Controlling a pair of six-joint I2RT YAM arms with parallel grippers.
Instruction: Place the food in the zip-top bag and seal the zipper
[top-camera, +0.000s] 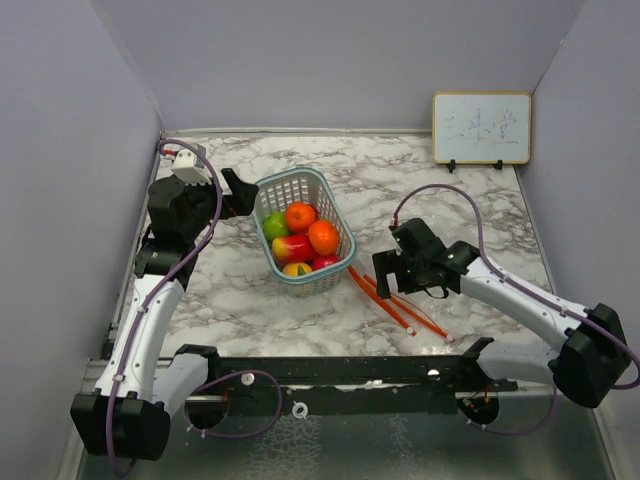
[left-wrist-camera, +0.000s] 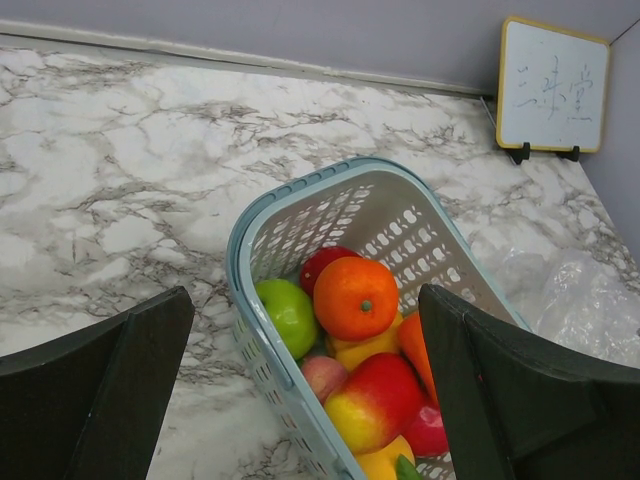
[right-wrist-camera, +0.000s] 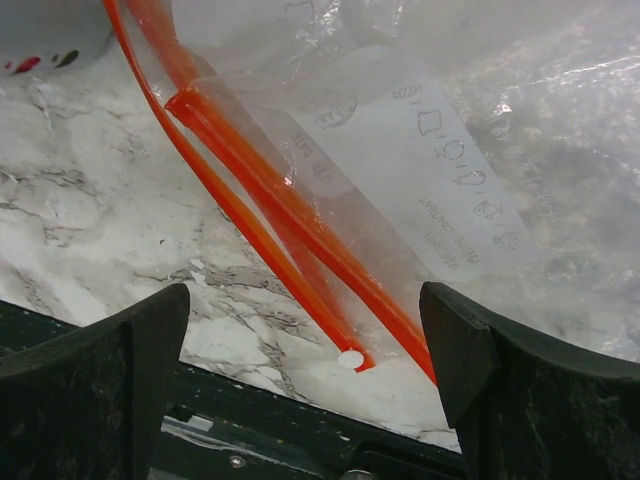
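Note:
A pale blue plastic basket (top-camera: 285, 182) holds toy fruit: oranges (left-wrist-camera: 354, 298), a green apple (left-wrist-camera: 287, 318), a mango (left-wrist-camera: 374, 403) and others. Right of it lies the clear zip top bag (right-wrist-camera: 560, 200) with orange zipper strips (right-wrist-camera: 260, 240), flat on the marble table. My left gripper (top-camera: 238, 194) is open above the basket's left side, nothing between its fingers. My right gripper (top-camera: 388, 275) hangs open over the bag's zipper strips, which run between and beyond its fingers in the right wrist view.
A small whiteboard (top-camera: 482, 128) on black stands is at the back right. The table (top-camera: 210, 320) is clear at front left and behind the basket. Walls border both sides, with a dark edge along the front.

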